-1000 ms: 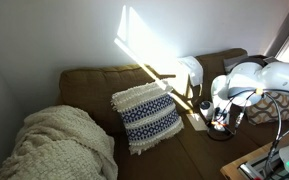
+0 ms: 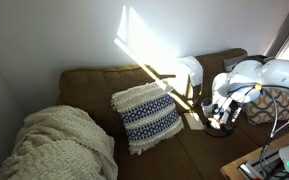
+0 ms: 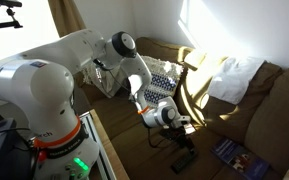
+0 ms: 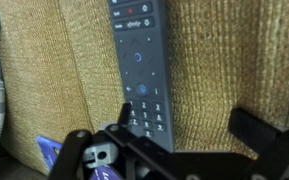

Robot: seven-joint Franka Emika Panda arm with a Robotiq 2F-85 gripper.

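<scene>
In the wrist view a black remote control (image 4: 141, 70) with rows of buttons lies on the tan-brown couch fabric, running from the top edge down toward my gripper. The fingers stand open, with the remote's lower end in the span between them and the right finger clear of it over bare fabric. Nothing is gripped. Exterior view 2 has the gripper (image 3: 186, 138) low over the seat, with a dark flat thing (image 3: 184, 161) close by, probably the remote. Exterior view 1 largely hides the fingers behind the arm.
A dark, printed flat item (image 3: 241, 158) lies on the couch to the right. A blue patterned pillow (image 2: 149, 115) and a cream blanket (image 2: 62, 145) occupy the other side. Part of a blue object (image 4: 48, 150) shows beside the gripper. Bare seat surrounds the remote.
The arm's wrist and gripper have shifted slightly over the couch seat. Pillow and blanket are where they were.
</scene>
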